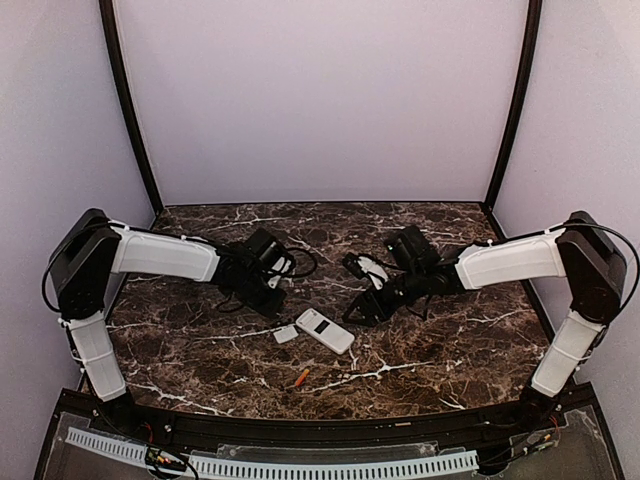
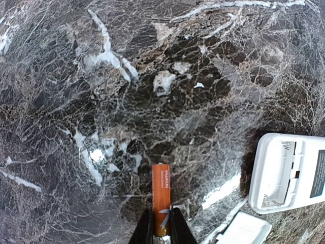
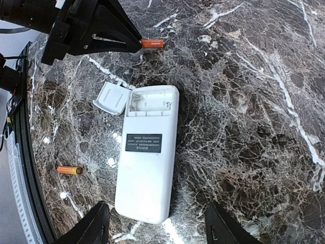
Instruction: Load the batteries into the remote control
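The white remote control (image 1: 325,332) lies with its battery compartment (image 3: 151,101) uncovered and empty, at its far end in the right wrist view. Its white cover (image 3: 111,96) lies beside it. An orange battery (image 2: 161,188) is between the fingertips of my left gripper, left of the remote in the left wrist view. A second orange battery (image 1: 302,376) lies on the table in front of the remote. My right gripper stands open over the near end of the remote, its fingers at either side of it in the right wrist view.
The dark marble table (image 1: 450,360) is clear around these items, with free room at the right and back. The table's front edge (image 1: 330,425) is beyond the loose battery, and walls stand at the sides and back.
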